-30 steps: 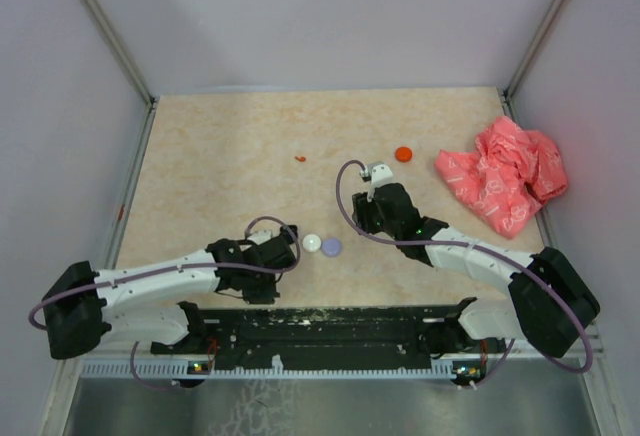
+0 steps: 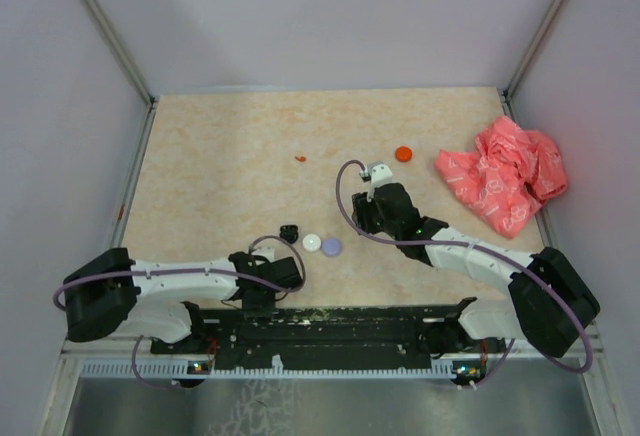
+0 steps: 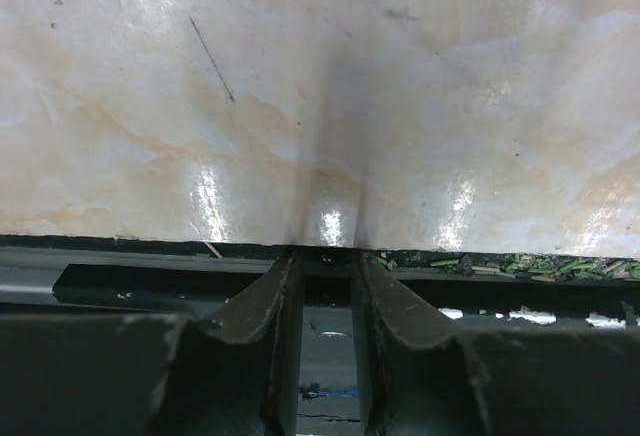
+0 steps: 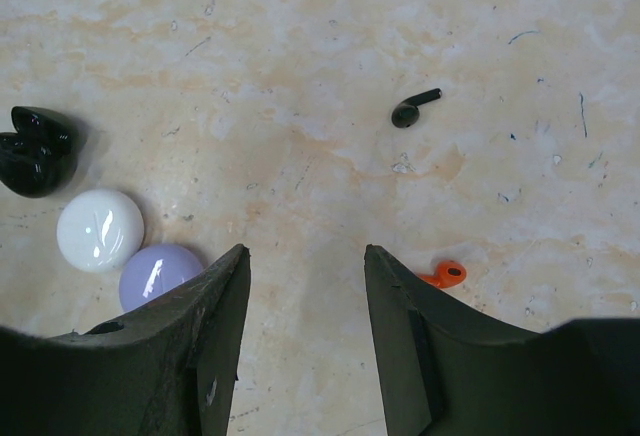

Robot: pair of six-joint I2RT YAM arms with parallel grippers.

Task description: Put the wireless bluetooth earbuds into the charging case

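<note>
In the right wrist view a black open case-like object [image 4: 38, 161] sits beside a white round case [image 4: 100, 231] and a lilac round case [image 4: 157, 276]; a small black piece [image 4: 405, 116] and a small orange piece [image 4: 449, 274] lie apart. My right gripper hangs above them, apart, nothing between its fingers. My left gripper is low at the table's front edge, its fingers apart with a narrow gap, nothing visible between them. The small black piece and the small orange piece are earbuds.
A crumpled red cloth [image 2: 500, 171] lies at the right, an orange disc [image 2: 403, 153] at the back. The back left of the table [image 2: 210, 156] is clear. Walls border the table.
The left arm has moved toward the front edge, uncovering the black object. The right arm shows no visible movement in the top view.
</note>
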